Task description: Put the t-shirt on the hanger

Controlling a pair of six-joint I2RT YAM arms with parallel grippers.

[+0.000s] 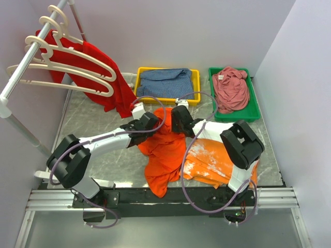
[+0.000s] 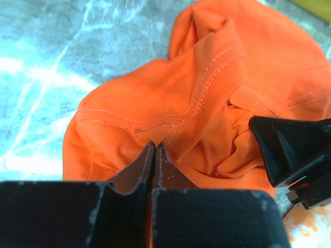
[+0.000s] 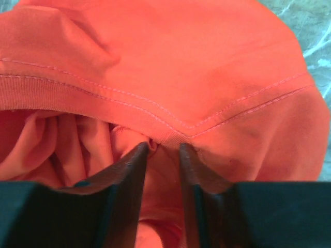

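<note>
An orange-red t-shirt [image 1: 165, 152] lies bunched in the middle of the table, its stitched neckline [image 3: 103, 93] facing me in the right wrist view. My left gripper is shut on a bit of the shirt's cloth just below the collar seam. Close on its right, my right gripper is part open, its fingertips against the neckline at the point of the V. Whether cloth lies between those right fingers is unclear. Cream hangers [image 1: 77, 72] hang from the rail at the upper left.
A red garment [image 1: 98, 77] hangs on the rack. Behind the arms stand a yellow bin [image 1: 150, 99] with blue cloth and a green bin [image 1: 251, 109] with pink cloth. An orange and white cloth [image 1: 212, 163] lies under the right arm. Bare table shows at left.
</note>
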